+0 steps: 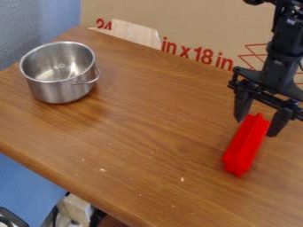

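A long red block (244,147) lies at the right of the wooden table (142,142). My black gripper (256,119) stands open just over the block's far end, one finger to each side of it; whether it touches the block is not clear. A shiny metal pot (59,82) sits at the left.
A cardboard backdrop (190,35) with printed red lettering stands behind the table. The middle and front of the table are clear. A blue surface shows past the table's left edge.
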